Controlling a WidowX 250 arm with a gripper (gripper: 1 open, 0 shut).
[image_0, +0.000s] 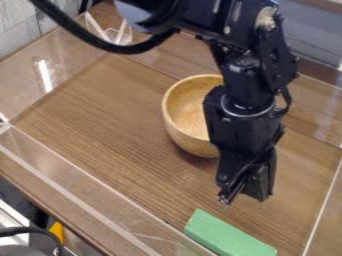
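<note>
The black gripper (243, 184) hangs in the centre right, its fingers pointing down above the wooden surface, shut with nothing visible between them. A wooden bowl (181, 110) sits behind it, partly hidden by the arm. A green bar (227, 237) lies at the front, below and slightly left of the fingertips, apart from them.
The wooden table (94, 130) is clear on the left, bordered by clear plastic edges. A clear plastic object (114, 30) is at the back left. A black cable arches over the upper left.
</note>
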